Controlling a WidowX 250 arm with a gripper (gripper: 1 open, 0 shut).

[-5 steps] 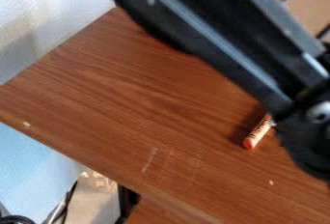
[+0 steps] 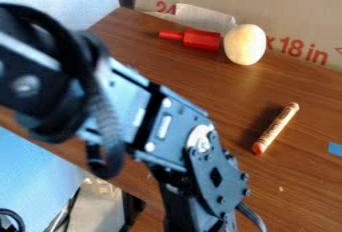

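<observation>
My black and silver arm (image 2: 160, 146) reaches across the left and lower middle of the camera view. Its gripper cannot be made out clearly. On the wooden table (image 2: 307, 116), a red cylindrical object (image 2: 201, 40) with a thin end lies at the back, beside an upright pale egg-shaped object (image 2: 245, 44). A marker or crayon (image 2: 275, 128) with a pale wrapper and red end lies to the right of the arm.
A cardboard wall (image 2: 307, 11) stands along the back edge. A small blue strip (image 2: 335, 148) is at the right. The table's right part is mostly clear; its left edge drops to a light blue area.
The arm has swung down and left from high across the view, uncovering the red object, the egg-shaped object and the marker.
</observation>
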